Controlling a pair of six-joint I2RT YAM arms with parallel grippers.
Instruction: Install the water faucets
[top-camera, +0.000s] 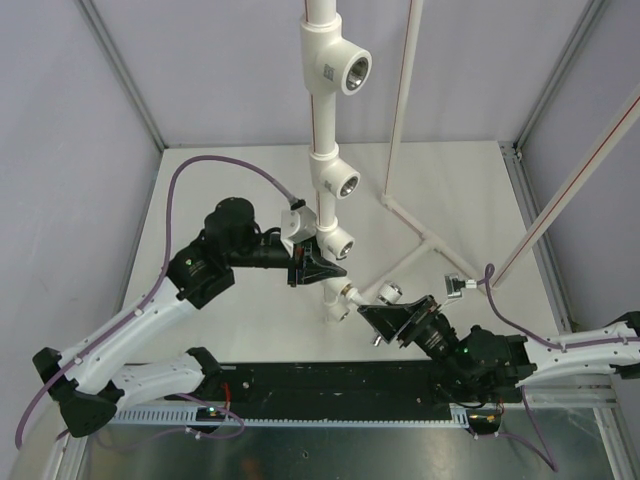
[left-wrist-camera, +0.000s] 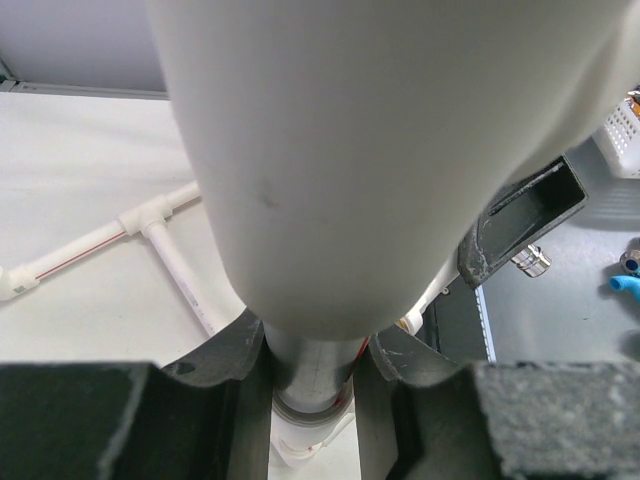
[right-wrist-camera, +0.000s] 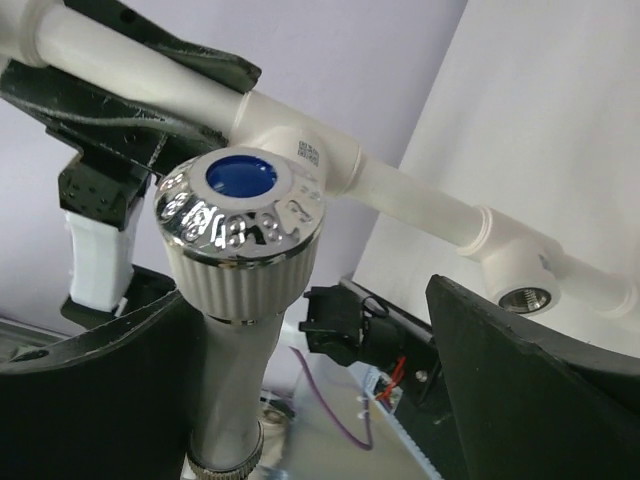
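Note:
A white vertical pipe with tee fittings (top-camera: 338, 176) stands at the centre of the top view. My left gripper (top-camera: 318, 270) is shut on this pipe just above a lower tee; in the left wrist view its fingers (left-wrist-camera: 420, 420) clamp the pipe below a big white fitting (left-wrist-camera: 350, 150). In the right wrist view a chrome faucet (right-wrist-camera: 240, 230) with a blue cap stands out from that tee. My right gripper (top-camera: 385, 318) is open beside it, with one dark finger (right-wrist-camera: 520, 400) to the faucet's right.
Other white pipes (top-camera: 560, 200) rise at the right of the white board (top-camera: 200, 320). In the left wrist view a white basket (left-wrist-camera: 622, 140) and small fittings (left-wrist-camera: 628, 262) lie on the grey surface to the right.

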